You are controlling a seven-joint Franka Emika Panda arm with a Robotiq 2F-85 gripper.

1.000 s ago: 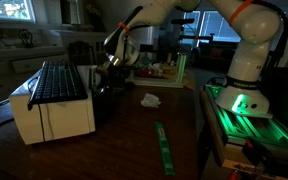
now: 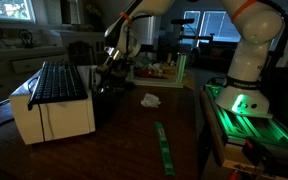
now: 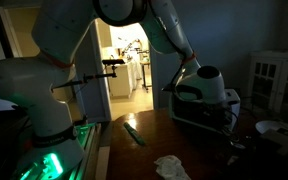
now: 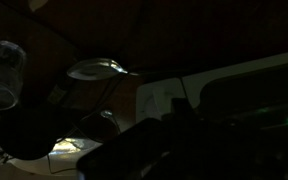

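My gripper (image 2: 102, 78) is low at the far side of the white box-shaped appliance (image 2: 59, 118), close to its corner. From exterior view 2 the gripper (image 3: 226, 126) is beside the white appliance, over dark clutter. Its fingers look shut, with nothing visible between them, though the scene is very dark. In the wrist view, the pale edge of the appliance (image 4: 164, 97) lies near the gripper's dark shape. A clear glass (image 4: 2, 75) and a shiny rounded object (image 4: 96, 69) are to the left; what the shiny one is remains unclear.
A black keyboard-like rack (image 2: 60, 82) lies on the appliance. A crumpled white cloth (image 2: 150, 100) and a green strip (image 2: 164, 148) lie on the brown table (image 2: 124, 150). Clear table stretches between them and the appliance. Several dim items crowd the back.
The arm's wrist has shifted slightly left and up beside the appliance. The cloth, green strip and appliance have stayed where they were.
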